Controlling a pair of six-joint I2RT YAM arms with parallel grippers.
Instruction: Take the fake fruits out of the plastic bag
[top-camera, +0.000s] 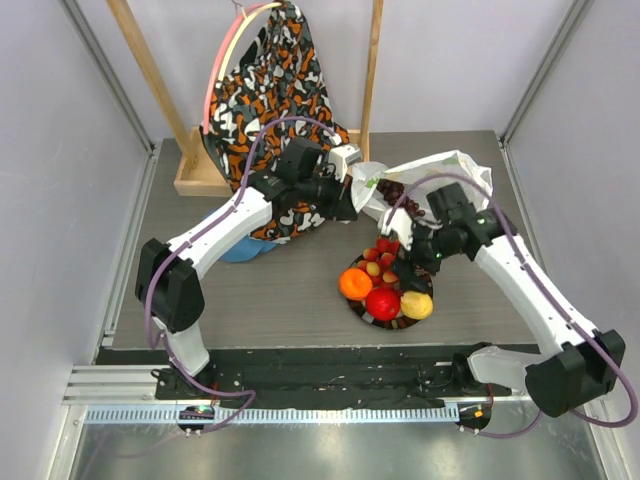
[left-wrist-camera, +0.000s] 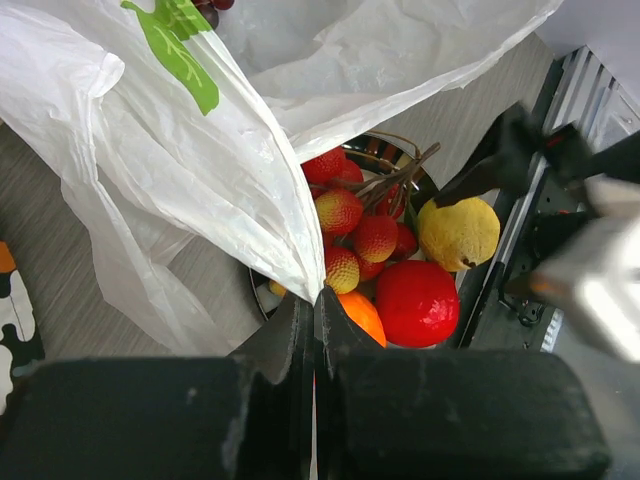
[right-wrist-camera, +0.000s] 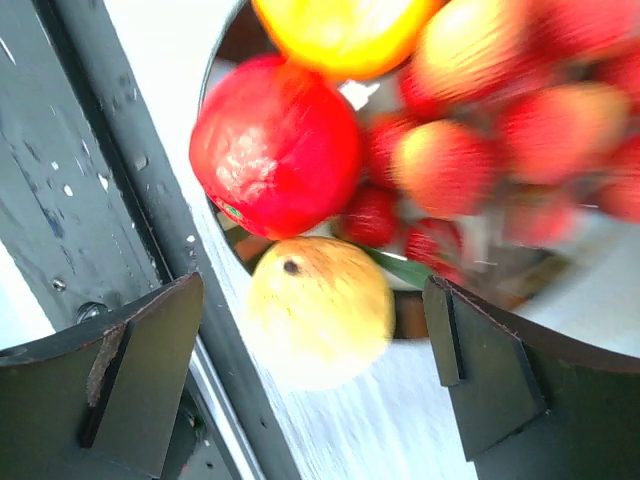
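The white plastic bag (top-camera: 440, 180) lies open at the back right, with dark red grapes (top-camera: 398, 196) inside. My left gripper is shut on the edge of that bag, pulling its film taut. A dark plate (top-camera: 358, 311) holds an orange (top-camera: 355, 284), a red pomegranate-like fruit (right-wrist-camera: 275, 145), a bunch of red lychees (left-wrist-camera: 350, 222) and a yellow fruit (right-wrist-camera: 320, 305). Above the plate's right side, my right gripper stands open. The yellow fruit sits in line between its fingers but rests on the plate's rim, not gripped.
A patterned cloth bag (top-camera: 270, 110) hangs on a wooden stand (top-camera: 190, 178) at the back left. Something blue (top-camera: 242, 250) lies beneath it. The table's front left (top-camera: 250, 310) is clear.
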